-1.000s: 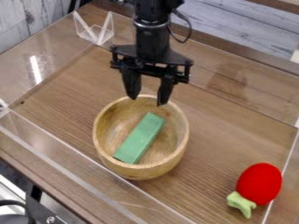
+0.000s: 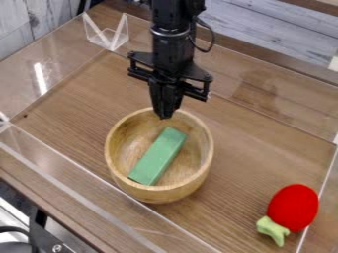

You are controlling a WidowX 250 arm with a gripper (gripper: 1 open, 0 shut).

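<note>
My gripper (image 2: pixel 168 104) hangs just above the far rim of a round wooden bowl (image 2: pixel 199 168); whether its fingers are open or shut is hard to tell, and I see nothing clearly held. A green oblong block (image 2: pixel 157 158) lies inside the bowl. A red round object with a pale green top (image 2: pixel 292 206) lies on the table at the front right.
The wooden table (image 2: pixel 73 128) is clear to the left and right of the bowl. A clear plastic piece (image 2: pixel 106 30) stands near the back left. The table's edges show at the back and front left.
The arm has turned slightly, its gripper fingers now closer together. The bowl, the block and the red object look unmoved.
</note>
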